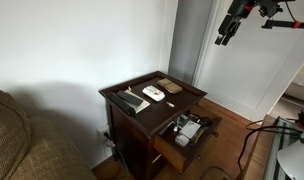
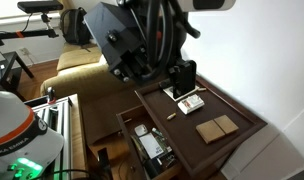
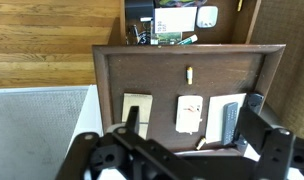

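High above and to the right of a dark wooden cabinet (image 1: 142, 121), my gripper (image 1: 224, 38) hangs well clear of everything. In the wrist view the gripper is open, its dark fingers spread apart at the bottom with nothing held. On the cabinet top lie a white box-like item (image 3: 189, 114), a tan notebook (image 3: 137, 114), a small pale stick-like item (image 3: 189, 75), a dark remote-like item (image 3: 230, 122) and a white sheet (image 3: 216, 116) beside it. An open drawer (image 1: 172, 153) holds several objects, among them a white device (image 3: 175, 20).
A brown sofa (image 1: 42, 150) stands at the left, and a white wall (image 1: 82, 50) rises behind the cabinet. Black cables (image 1: 254, 130) run near the robot base at right. Bare wooden floor (image 3: 42, 45) lies beside the drawer.
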